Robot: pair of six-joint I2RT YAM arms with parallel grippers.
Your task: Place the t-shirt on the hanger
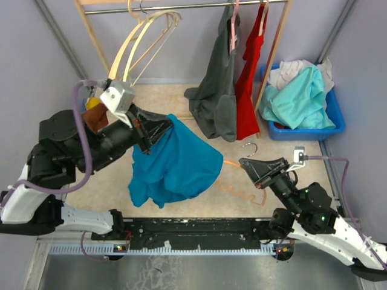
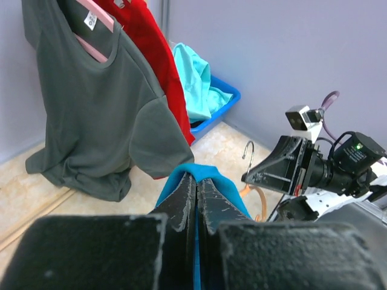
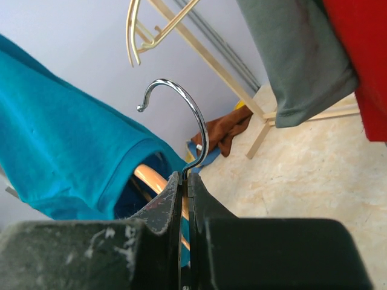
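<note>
The teal t-shirt [image 1: 175, 163] hangs left of centre in the top view, its upper corner pinched by my left gripper [image 1: 154, 134]. In the left wrist view, teal cloth [image 2: 202, 171] bunches at the shut fingertips of that gripper. My right gripper is shut on the orange hanger just beneath its metal hook [image 3: 195, 112]. One orange arm of the hanger [image 3: 150, 177] runs into the t-shirt's opening in the right wrist view; its other arm [image 2: 262, 202] stays outside the cloth in the left wrist view. What lies inside the shirt is hidden.
A rack bar [image 1: 199, 6] at the back bears empty cream hangers [image 1: 130, 48], a grey-green garment [image 1: 216, 90] and a red one [image 1: 249, 84]. The blue basket [image 1: 305, 134] of clothes sits at the right. Behind the left arm lies brown cloth [image 1: 95, 116].
</note>
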